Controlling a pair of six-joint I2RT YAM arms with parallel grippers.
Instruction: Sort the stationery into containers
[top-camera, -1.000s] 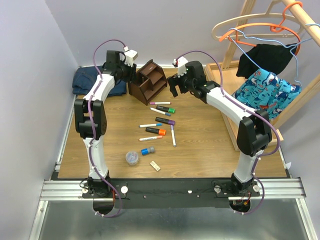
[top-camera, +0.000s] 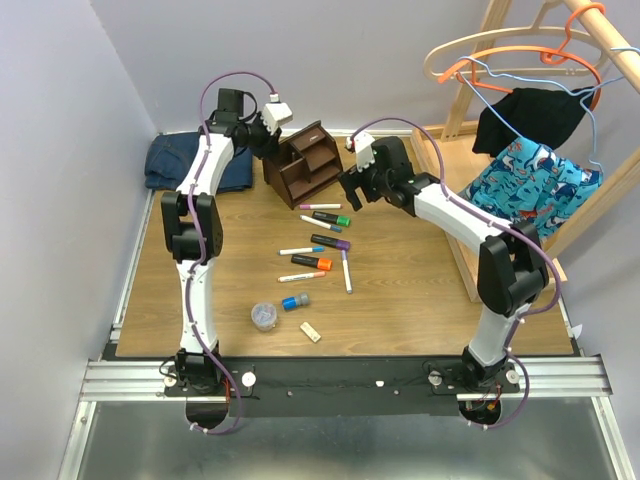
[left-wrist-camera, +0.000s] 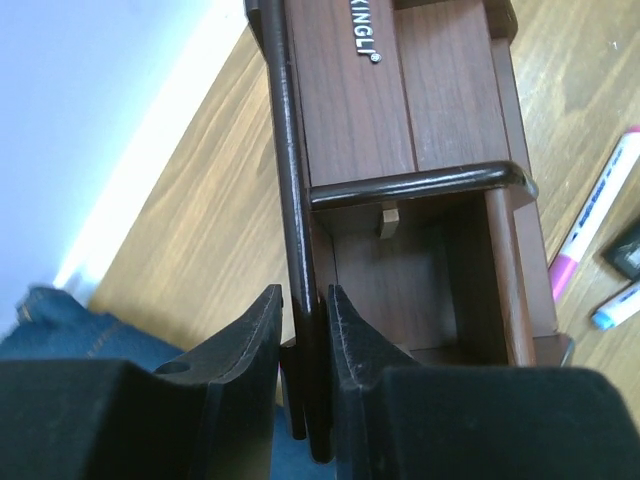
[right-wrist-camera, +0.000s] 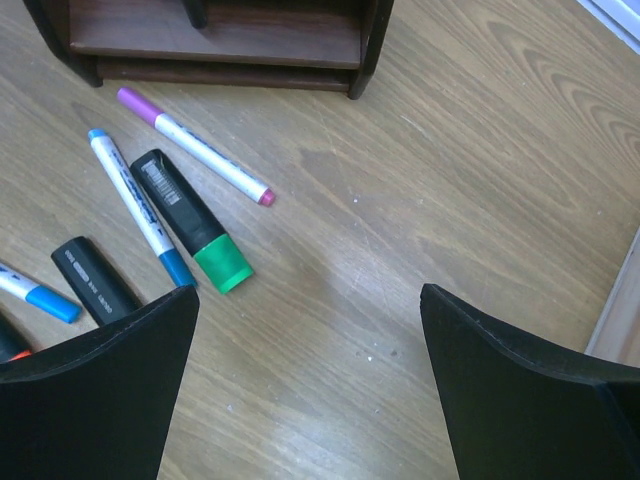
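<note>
The dark wooden desk organizer (top-camera: 302, 165) stands at the back centre. In the left wrist view my left gripper is shut on the black edge of the organizer (left-wrist-camera: 450, 90). My right gripper (top-camera: 355, 190) is open above the table, right of the organizer; its fingertips show in the right wrist view (right-wrist-camera: 308, 320) with nothing between them. Below the organizer lie markers and highlighters: a purple-capped pen (right-wrist-camera: 200, 150), a green-capped highlighter (right-wrist-camera: 180, 205), a blue pen (right-wrist-camera: 130, 190), and several others (top-camera: 311, 262) farther forward.
A clear round container (top-camera: 264, 316), a blue cylinder (top-camera: 295, 301) and a pale block (top-camera: 310, 331) lie toward the front. Folded dark-blue cloth (top-camera: 170, 160) is at the back left. A wooden clothes rack (top-camera: 457, 270) stands at the right. The front right of the table (top-camera: 420, 310) is bare.
My left gripper has moved slightly right and up in the top view, and the organizer has shifted a little to the right with it. My right gripper has moved slightly downward.
</note>
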